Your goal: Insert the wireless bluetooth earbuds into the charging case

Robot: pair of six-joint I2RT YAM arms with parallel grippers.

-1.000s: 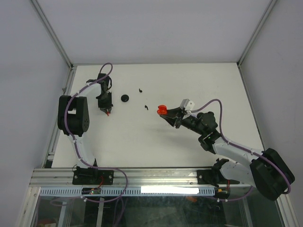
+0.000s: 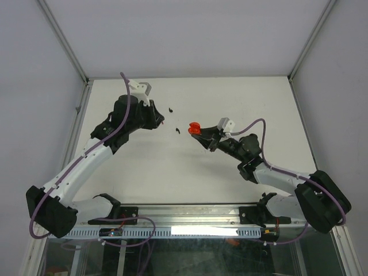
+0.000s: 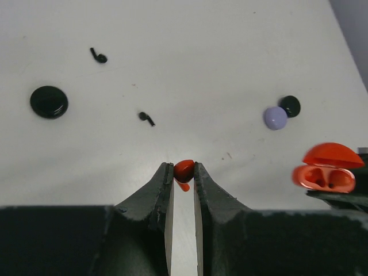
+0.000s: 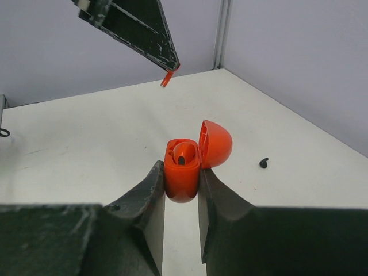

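My left gripper is shut on a red earbud point(image 3: 184, 169), stem pointing down, and hangs left of the case in the top view. My right gripper is shut on the red charging case point(image 4: 181, 178), its lid point(image 4: 215, 142) raised and a rounded red piece visible inside. The case is at the right of the left wrist view, and the left gripper's earbud point(image 4: 168, 77) shows beyond it in the right wrist view.
Two black earbuds point(image 3: 99, 57) point(image 3: 145, 117), a black round case point(image 3: 49, 102), a purple case point(image 3: 275, 117) and a small black case point(image 3: 290, 105) lie on the white table, which is otherwise mostly clear.
My left arm has raised and moved right toward the red case, carrying the earbud. The right gripper with the case has shifted slightly left.
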